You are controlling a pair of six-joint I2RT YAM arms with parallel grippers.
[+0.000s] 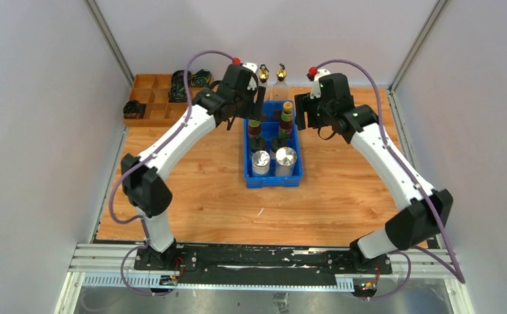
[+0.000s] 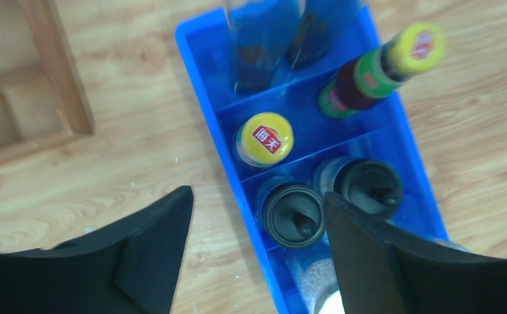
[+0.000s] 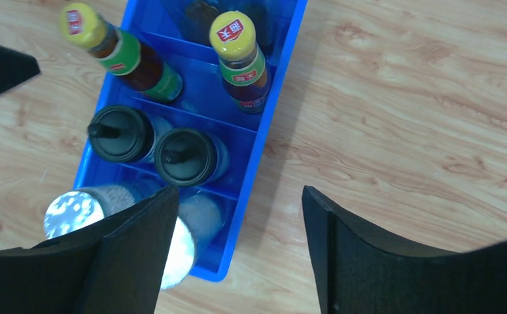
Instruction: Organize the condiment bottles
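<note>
A blue divided tray [image 1: 272, 182] stands mid-table with all the bottles inside. Its rear section holds two clear glass bottles with gold tops [image 1: 281, 74]; ahead of them are two yellow-capped sauce bottles [image 3: 244, 70], leaning a little in the right wrist view. Two black-lidded jars [image 2: 294, 216] fill the following section, and two silver-topped shakers [image 1: 286, 157] the front one. My left gripper [image 1: 256, 108] is open above the tray's left rear side. To the right of the tray, beside a sauce bottle, my right gripper [image 1: 305, 111] hangs open. Nothing is between either gripper's fingers.
At the back left stands a wooden compartment box [image 1: 156, 118] with dark green and black bundles. The front and right of the table [image 1: 342, 190] are bare except for a small white sliver [image 1: 261, 211]. Both grippers are close to the tray.
</note>
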